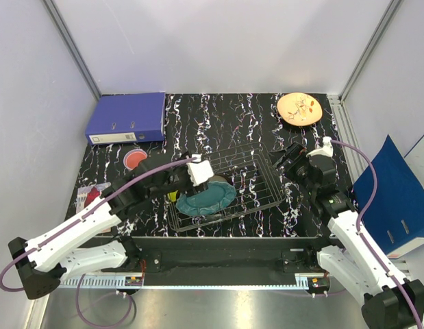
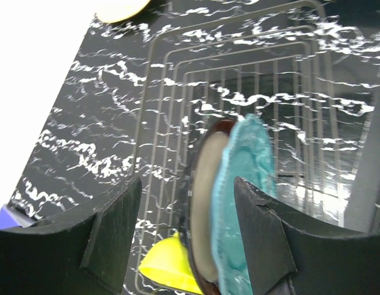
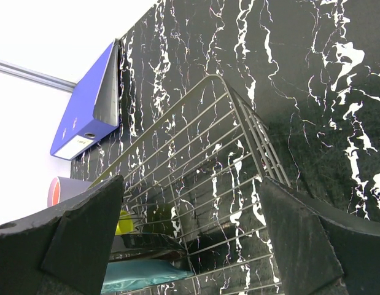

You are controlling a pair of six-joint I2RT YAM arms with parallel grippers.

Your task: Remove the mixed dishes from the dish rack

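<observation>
The wire dish rack stands mid-counter. In it lean a scalloped teal plate and, beside that, a dark-rimmed plate with a pale base. A yellow dish sits at the rack's left end. My left gripper is open above these dishes; its right finger overlaps the teal plate in the left wrist view, and nothing is visibly gripped. Over the rack's right end hovers my right gripper, open and empty, with bare wires below it. In the top view the left arm hides part of the rack.
A yellow patterned plate lies at the back right. A blue binder occupies the back left, with a pinkish cup in front of it. At the left edge a patterned item is partly covered by the arm. The back middle is clear.
</observation>
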